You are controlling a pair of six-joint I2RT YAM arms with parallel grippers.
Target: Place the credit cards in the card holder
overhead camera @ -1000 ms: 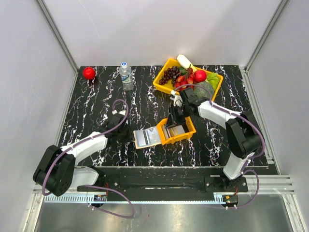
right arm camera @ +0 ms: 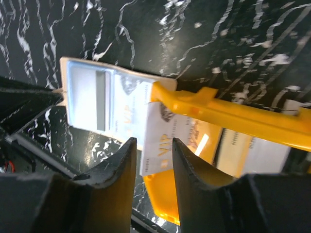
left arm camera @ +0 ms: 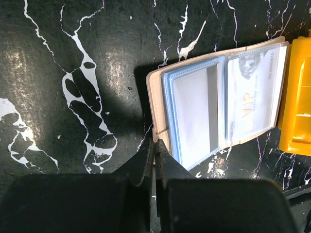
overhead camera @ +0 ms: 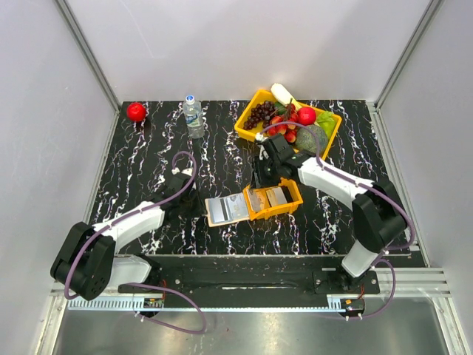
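Note:
The beige card holder (overhead camera: 227, 210) lies open on the table, its clear pockets in pale blue trim. One VIP card (left arm camera: 249, 92) shows under the clear right-hand pocket, by the yellow basket. Another VIP card (right arm camera: 165, 138) leans across the basket's left rim, partly inside. My right gripper is open above this card, which appears between its fingers from its wrist camera; no grip shows. At the holder's left edge my left gripper is shut, its tips meeting by the beige border; whether they pinch that edge is unclear.
The small yellow basket (right arm camera: 233, 114) holds more cards and touches or nearly touches the holder's right side. Behind stand a yellow fruit basket (overhead camera: 242, 130) and a water bottle (overhead camera: 194, 118). A red tomato (overhead camera: 136, 112) sits back left. The table's back is clear between the bottle and the fruit basket.
My right gripper went left from over the basket to above the basket's left rim. The basket sits slightly farther right. My left arm stayed still.

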